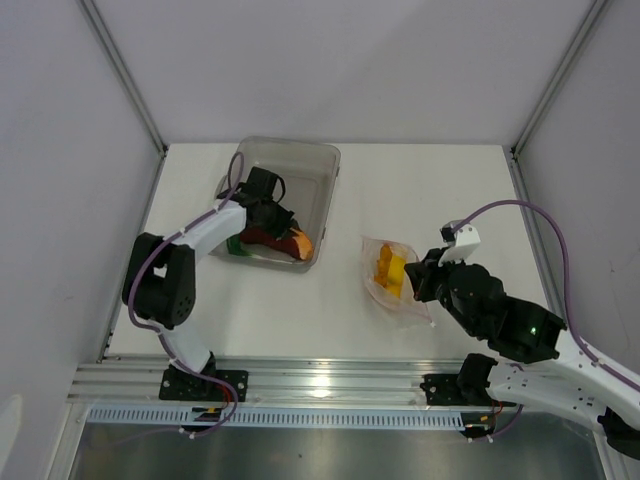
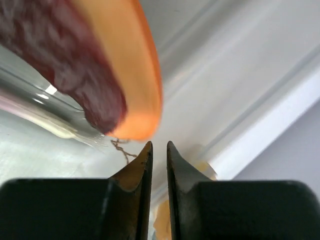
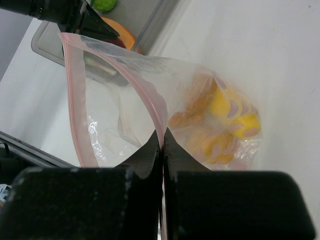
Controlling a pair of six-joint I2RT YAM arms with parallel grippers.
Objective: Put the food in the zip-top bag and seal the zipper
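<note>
My left gripper (image 1: 280,225) is down in the grey tray (image 1: 300,165), over a red and orange food piece (image 1: 270,240) with green (image 1: 234,246) beside it. In the left wrist view that piece (image 2: 80,70) sits above the fingertips, which are close together with nothing seen between them. My right gripper is shut on the pink zip edge of the clear bag (image 3: 107,125). The bag holds several yellow and orange food pieces (image 3: 220,120).
The white table (image 1: 420,180) is clear between tray and bag. Side walls and a metal front rail bound the workspace.
</note>
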